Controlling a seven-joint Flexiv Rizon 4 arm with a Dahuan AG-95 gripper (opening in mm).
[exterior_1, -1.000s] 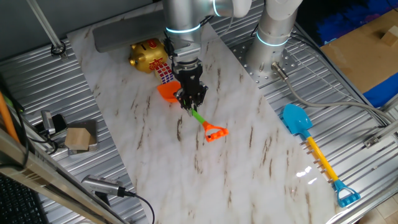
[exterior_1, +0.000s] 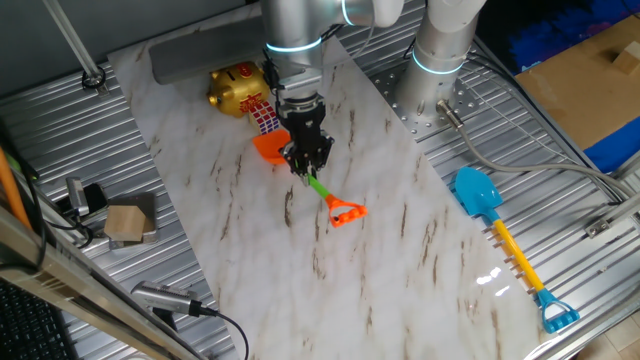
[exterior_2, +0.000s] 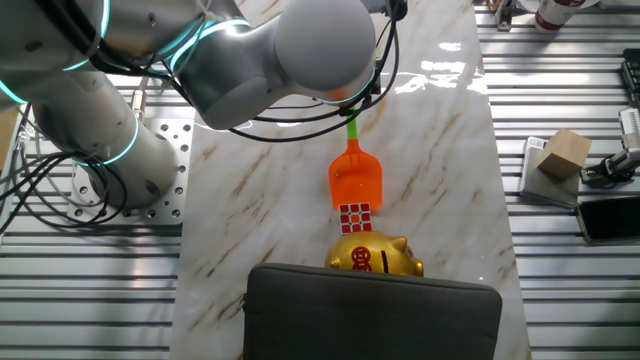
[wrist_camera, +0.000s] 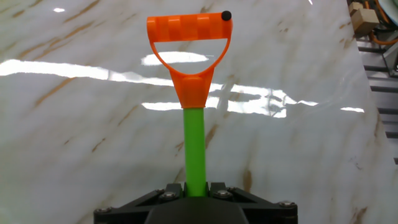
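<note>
A toy shovel with an orange scoop (exterior_2: 356, 178), a green shaft (wrist_camera: 194, 146) and an orange D-shaped handle (wrist_camera: 189, 28) is in line with my gripper. The fingers close against both sides of the green shaft. In exterior view 1 the gripper (exterior_1: 307, 172) points down over the shaft, with the shovel handle (exterior_1: 346, 212) sticking out toward the table's middle. Just beyond the scoop sits a red-faced puzzle cube (exterior_2: 355, 218), in front of a golden piggy bank (exterior_2: 376, 252). Whether scoop and cube touch is unclear.
Behind the piggy bank stands a dark grey case (exterior_2: 372, 315). A blue and yellow shovel (exterior_1: 511, 245) lies on the slatted metal surface to the right. A wooden block (exterior_1: 125, 223) is off the left edge. Much of the marble tabletop (exterior_1: 330, 300) is bare.
</note>
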